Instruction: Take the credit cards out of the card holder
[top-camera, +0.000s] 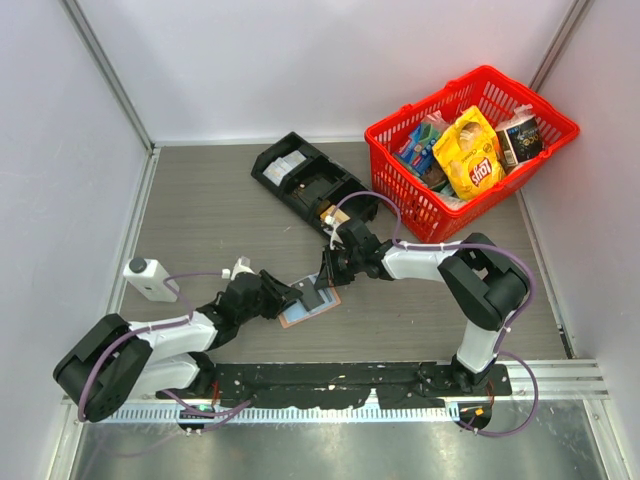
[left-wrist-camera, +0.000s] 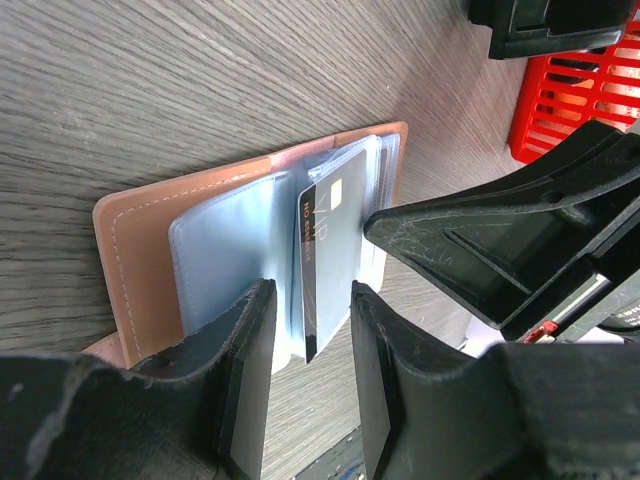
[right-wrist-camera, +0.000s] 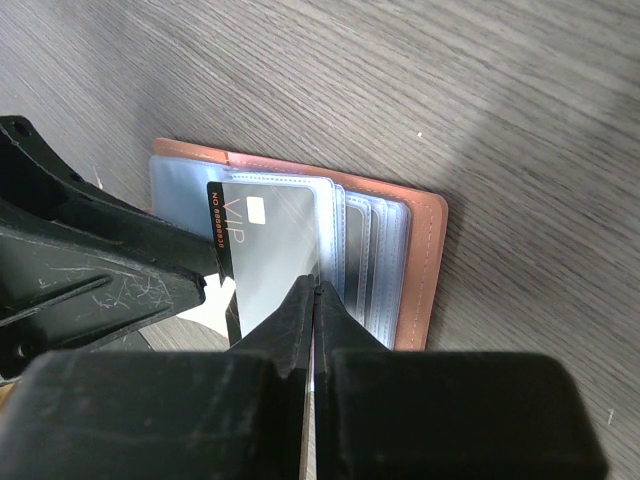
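Observation:
The tan card holder (left-wrist-camera: 134, 270) lies open on the table between my grippers, holding several cards in clear and pale blue sleeves. A grey VIP card (left-wrist-camera: 335, 240) with a black stripe lies on top. My left gripper stands open at the near edge of the holder, its fingertips on either side of the card's striped edge. My right gripper is shut at the sleeved cards on the opposite side, fingertips against the card stack; whether anything is between them is hidden.
A black compartment tray (top-camera: 290, 180) lies behind the grippers. A red basket (top-camera: 400, 180) of snack packs stands back right, a white bottle (top-camera: 155, 283) at left. The table's middle-left is clear.

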